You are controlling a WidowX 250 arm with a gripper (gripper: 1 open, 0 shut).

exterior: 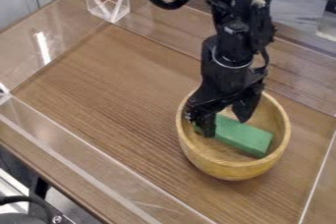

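A yellow bowl (230, 166) sits on the wooden table at the lower right. A green block (243, 137) lies inside it. My black gripper (213, 122) reaches down from the top into the bowl, its fingers around the left end of the block. Whether they touch the block, or how far they are open, is hard to tell.
The wooden table (98, 105) is clear to the left of the bowl. A clear plastic object (108, 4) stands at the back left. The table's edges show at the left and top right.
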